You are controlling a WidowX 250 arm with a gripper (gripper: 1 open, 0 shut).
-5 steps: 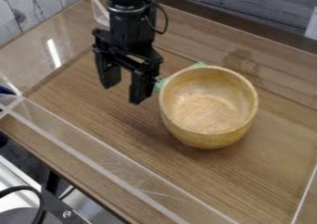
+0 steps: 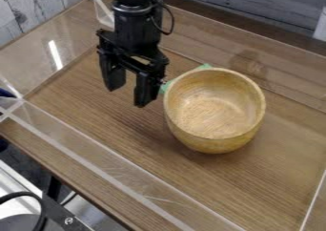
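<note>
The black robot arm reaches down from the top centre, its gripper [image 2: 130,82] open and low over the wooden table, with nothing visible between its fingers. Just right of it sits a large tan bowl [image 2: 216,130], which looks empty. A small light green object [image 2: 166,83] is partly hidden behind the bowl's left rim.
The wooden table [image 2: 114,168] is clear at the left, front and right. Clear panels edge the left and front, and a black cable lies at the lower left corner. A pale object stands at the top left behind the arm.
</note>
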